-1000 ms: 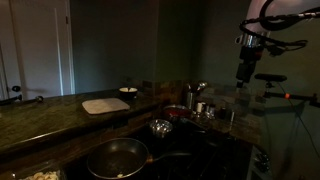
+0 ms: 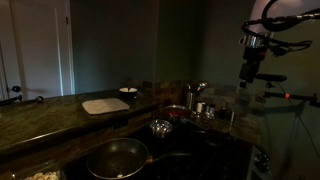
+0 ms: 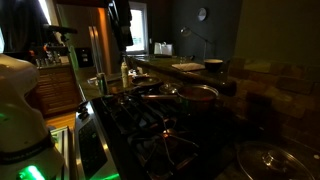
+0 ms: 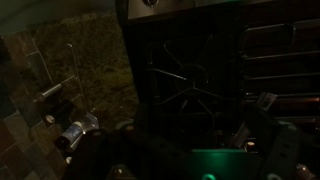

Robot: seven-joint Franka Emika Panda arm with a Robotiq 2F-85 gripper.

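Note:
My gripper [image 2: 247,76] hangs high over the right end of the stove, well clear of everything below. Its parts make dark shapes along the bottom of the wrist view, too dim to show whether the fingers are apart or together, or whether anything is held. Beneath it are the black stove grates [image 4: 190,95]. A dark frying pan [image 2: 118,157] sits at the front left, its handle pointing right, with a small pale bit inside. Behind it stands a shiny metal bowl [image 2: 161,128]. A red pot [image 3: 199,96] is at the back of the stove.
A pale board [image 2: 105,105] and a small dark-and-white bowl [image 2: 128,91] rest on the raised counter. Utensils and small containers [image 2: 200,105] crowd the back corner. A glass lid [image 3: 272,162] lies near the wall. Several burners look clear.
The arm and gripper have shifted slightly to the right in exterior view 1. The cookware has not moved.

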